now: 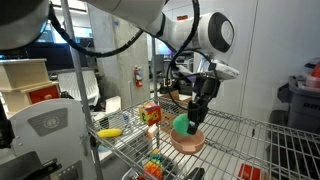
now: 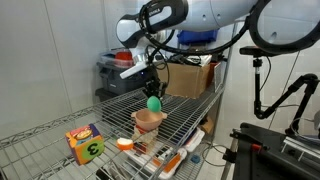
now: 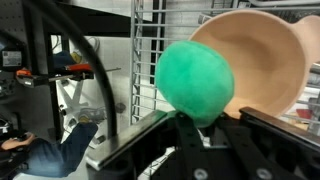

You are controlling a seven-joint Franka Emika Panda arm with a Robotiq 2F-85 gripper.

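A green ball (image 3: 195, 82) is held by my gripper, which is shut on it. In the wrist view it covers the left part of a pinkish-orange bowl (image 3: 258, 52). Exterior view 1 has the green ball (image 1: 181, 125) at the bowl's back left rim, with the bowl (image 1: 188, 141) on the wire rack. From the other side, in exterior view 2, the green ball is just above the bowl (image 2: 148, 121). Whether the two touch, I cannot tell.
On the wire rack (image 1: 225, 155) are a yellow-red box (image 1: 151, 110), a white bottle (image 1: 153, 137), a yellow item (image 1: 109, 132) and small colourful toys (image 1: 156, 163). A dark bin (image 1: 305, 105) stands at the right. Much of the rack's right side is bare.
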